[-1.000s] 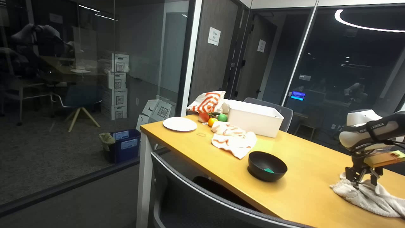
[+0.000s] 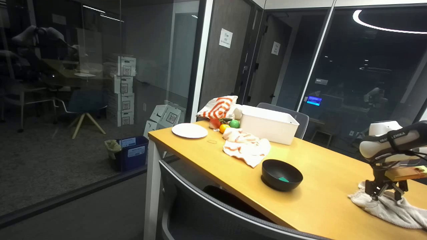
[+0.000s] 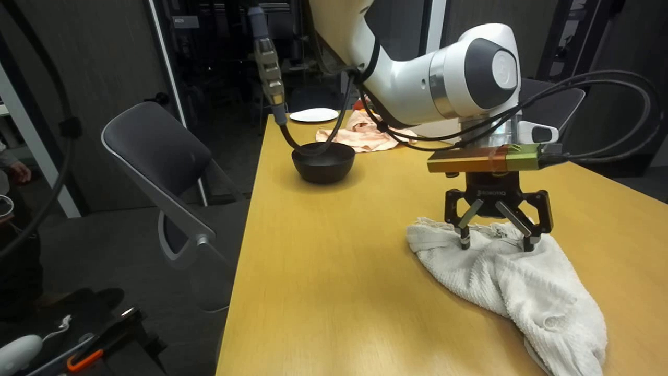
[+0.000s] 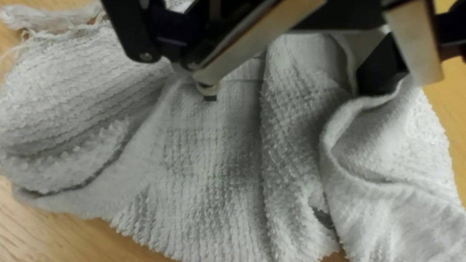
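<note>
A crumpled white towel (image 3: pixel 520 275) lies in folds on the table, its near end trailing toward the front edge in exterior view 2. My gripper (image 3: pixel 496 245) points straight down over the towel's upper part. Its fingers are open, one fingertip on each side of a stretch of cloth. In the wrist view the left fingertip (image 4: pixel 209 92) sits at or just above the cloth, and the right finger (image 4: pixel 380 70) is by a raised fold. Whether the tips press into the fabric, I cannot tell. The towel (image 2: pixel 390 208) also shows at the right of exterior view 1.
A black bowl (image 2: pixel 274 182) with a green piece inside stands mid-table. Farther off are an orange-patterned cloth (image 2: pixel 246 148), a white bin (image 2: pixel 266 128), a white plate (image 2: pixel 189 130) and several fruits. The table between bowl and towel is clear.
My gripper has shifted slightly to the right in exterior view 1, still over the towel. The towel and the other objects look unmoved.
</note>
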